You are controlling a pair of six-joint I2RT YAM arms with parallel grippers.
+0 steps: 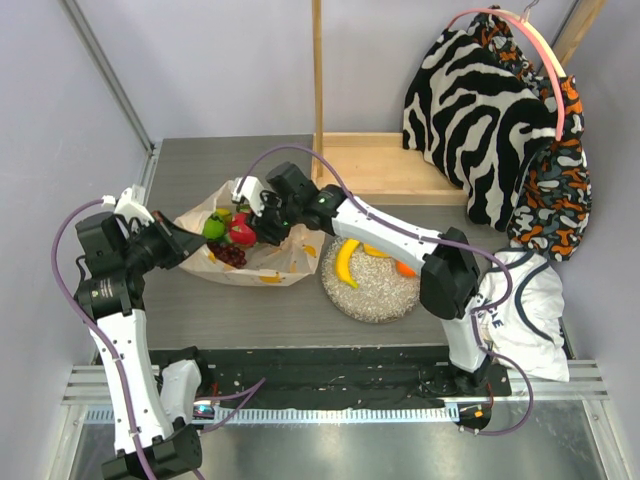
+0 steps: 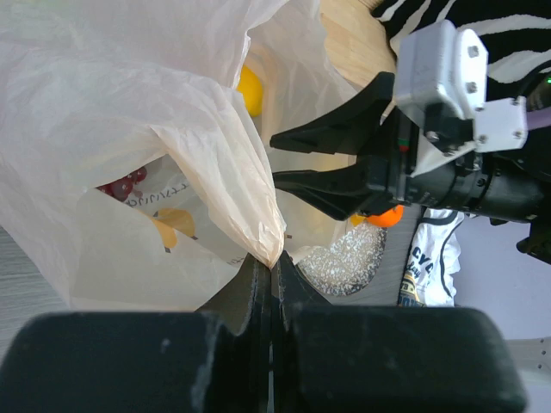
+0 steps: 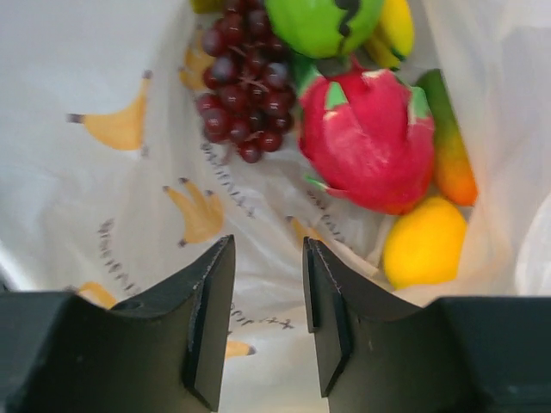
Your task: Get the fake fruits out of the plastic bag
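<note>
The plastic bag [image 2: 129, 103] lies tilted with its mouth spread, and my left gripper is shut on its edge. Inside, the right wrist view shows the yellow lemon [image 3: 426, 241] beside the red dragon fruit [image 3: 370, 146]. Dark red grapes [image 3: 245, 86], a green fruit [image 3: 318, 24], a yellow fruit [image 3: 398, 26] and a green-orange piece [image 3: 454, 151] lie around them. My right gripper is over the bag's inside, its fingers [image 3: 207, 318] a little apart with nothing between them. The lemon lies outside them, beyond the right finger.
A round speckled tray [image 1: 372, 303] right of the bag holds a banana [image 1: 345, 264], an orange [image 1: 404, 270] and another yellow fruit [image 1: 375, 250]. Behind stands a wooden tray [image 1: 375, 175]. A zebra-striped cloth [image 1: 480, 120] hangs at back right. The front tabletop is clear.
</note>
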